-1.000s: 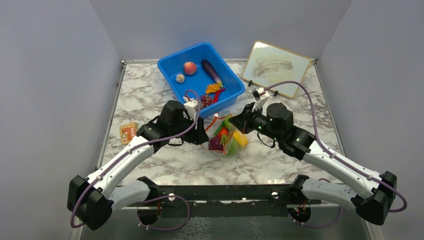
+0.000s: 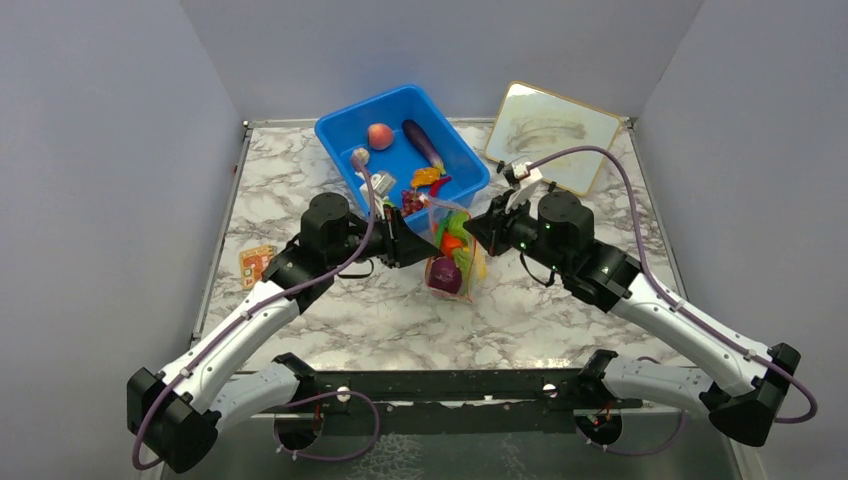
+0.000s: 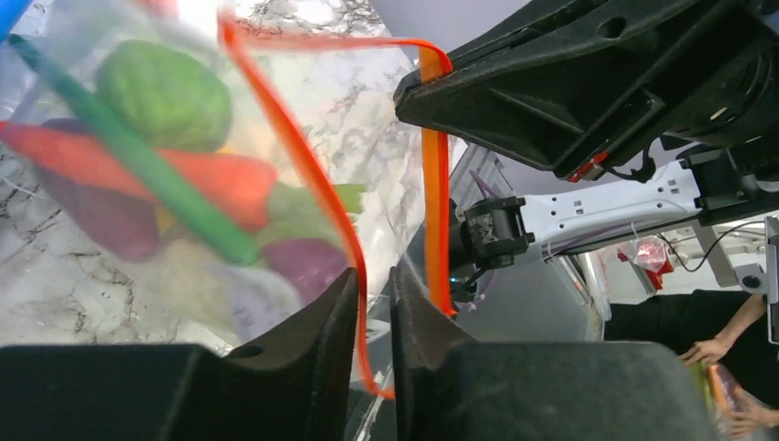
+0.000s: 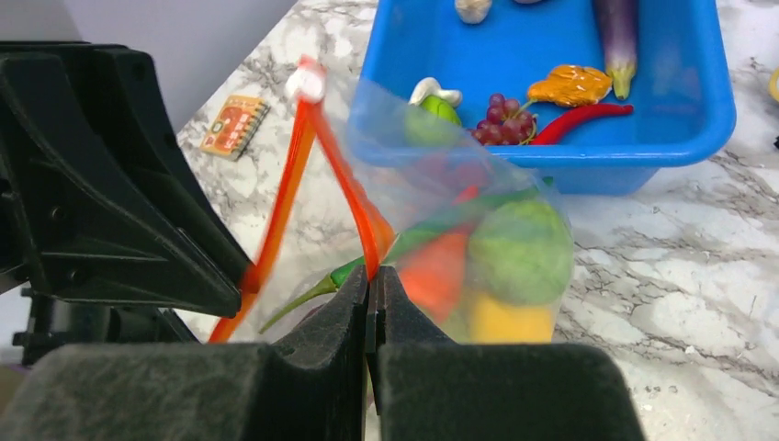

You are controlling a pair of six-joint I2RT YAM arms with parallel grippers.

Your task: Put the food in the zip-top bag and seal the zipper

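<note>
A clear zip bag [image 2: 450, 262] with an orange zipper rim stands upright between the grippers, filled with green, red, purple and yellow produce. My left gripper [image 2: 428, 252] is at its rim; in the left wrist view the rim runs down between or behind its fingertips, and whether it grips is unclear. My right gripper [image 2: 474, 228] is shut at the other part of the rim; in the right wrist view the orange zipper [image 4: 349, 175] runs down to its tips. The bag's top forms a narrow loop.
A blue tray [image 2: 335, 130] behind holds a peach, garlic, eggplant, peppers and grapes. A whiteboard [image 2: 553, 125] lies at the back right, a small orange-patterned item [image 2: 255, 262] at the left. The front of the table is clear.
Over the last second the bag has risen upright, with the right gripper moving up and back. The left gripper has shifted about and now sits further right, at the rim.
</note>
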